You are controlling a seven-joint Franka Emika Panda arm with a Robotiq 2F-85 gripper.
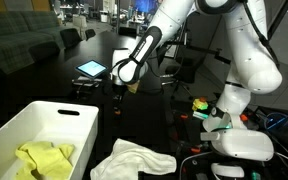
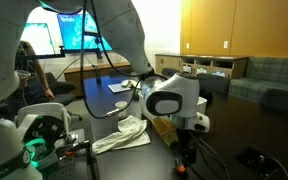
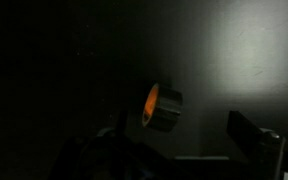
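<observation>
A small dark cylinder with an orange end [image 3: 152,104] lies on the black table, seen in the wrist view just ahead of the fingers. In exterior view 2 its orange part [image 2: 181,170] shows at the bottom, right under the arm's hand. My gripper stands open above the table, one dark finger to either side of the cylinder's line, and nothing is between them. Exterior view 1 has the gripper [image 1: 118,95] low over the table near the cylinder. Dim light hides the exact gap to it.
A white box [image 1: 84,122] holding a yellow cloth [image 1: 44,160] stands at the left. Near the front lies a white cloth [image 1: 134,162]. A light-blue tablet [image 1: 91,68] rests behind the arm. Bare table surrounds the cylinder.
</observation>
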